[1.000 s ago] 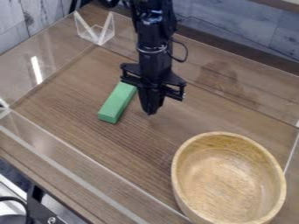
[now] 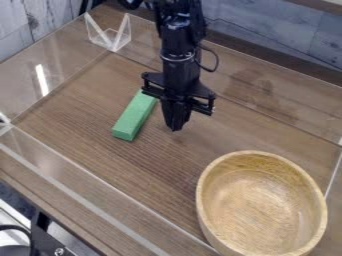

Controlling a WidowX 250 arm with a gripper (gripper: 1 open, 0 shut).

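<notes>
A black robot arm reaches down from the top centre of the camera view, its gripper (image 2: 177,112) low over the middle of the wooden table, just right of a green block (image 2: 134,116). The fingertips are dark and small; whether they are open or shut is unclear. A round tan bowl (image 2: 261,220) sits at the lower right.
The wooden table (image 2: 94,160) is mostly clear on the left and in front. A clear plastic piece (image 2: 107,32) is at the upper left. A black cable lies at the lower left corner.
</notes>
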